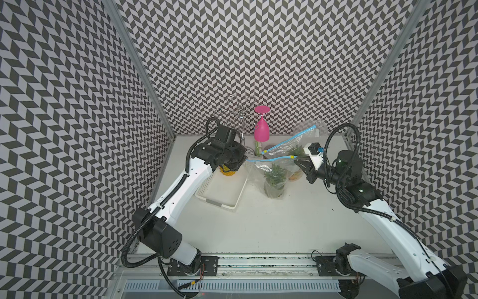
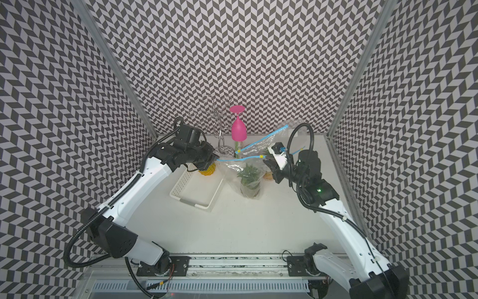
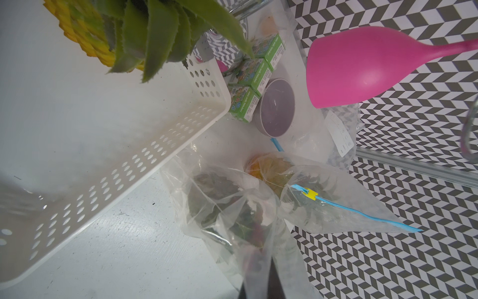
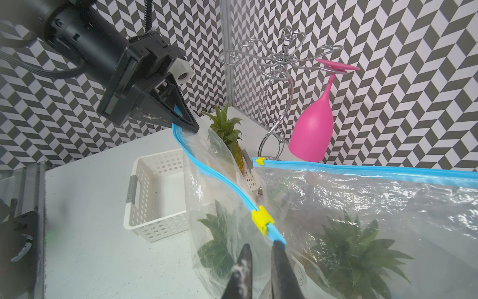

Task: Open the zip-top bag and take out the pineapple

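Observation:
The front zip top bag (image 1: 259, 172) stands on the table with a pineapple (image 1: 274, 186) inside, its green leaves upward. A blue zip strip (image 4: 214, 172) runs along the bag's top, with a yellow slider (image 4: 262, 219) near the right end. My left gripper is shut on the bag's left top corner. My right gripper is part open at the strip's right end, just below the slider. The strip's tip lies close to one of its fingers (image 4: 279, 264); I cannot tell whether they touch. Bag film blurs the left fingertips in the left wrist view.
A second zip bag (image 4: 398, 204) holding another pineapple (image 4: 356, 259) stands behind and right. A white basket (image 1: 219, 201) is left, with an unbagged pineapple (image 3: 94, 39) in it. A pink glass (image 1: 262, 130) hangs on a wire rack (image 4: 278, 64). The front table is clear.

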